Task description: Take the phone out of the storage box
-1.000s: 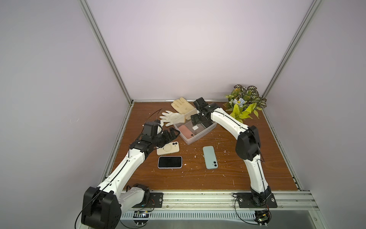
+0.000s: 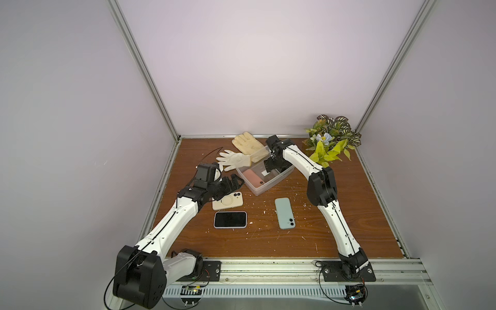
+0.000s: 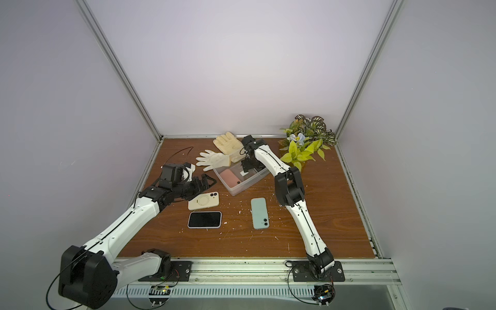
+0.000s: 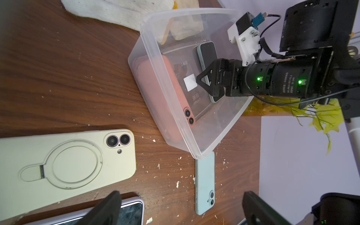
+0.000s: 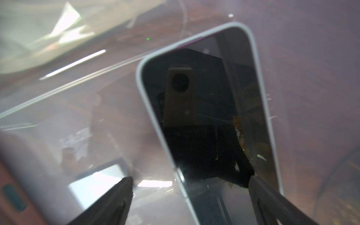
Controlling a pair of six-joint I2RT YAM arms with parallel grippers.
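Observation:
The clear storage box [image 2: 263, 189] holds a phone with a pale blue-green edge [image 5: 210, 112], lying screen up, and a pink phone [image 4: 150, 90] along its near left side. My right gripper is open inside the box, just above the screen-up phone. Its fingertips show on either side of that phone's lower part; whether they touch it I cannot tell. In the left wrist view, a right finger [image 4: 211, 80] overlaps the phone. Left of the box, my left gripper stands open and empty over the table.
In front of the box lie a cream phone [image 2: 227, 201], a dark-screened phone [image 2: 230, 219] and a light blue phone [image 2: 284, 212]. Gloves [image 2: 236, 159] rest behind and left of the box. Leafy plants [image 2: 333, 139] stand at the back right. The right side of the table is clear.
My right gripper has shifted a little rightward and lower, over the screen-up phone, while its elbow swung left. The left arm has moved only slightly. Both box phones stay in place.

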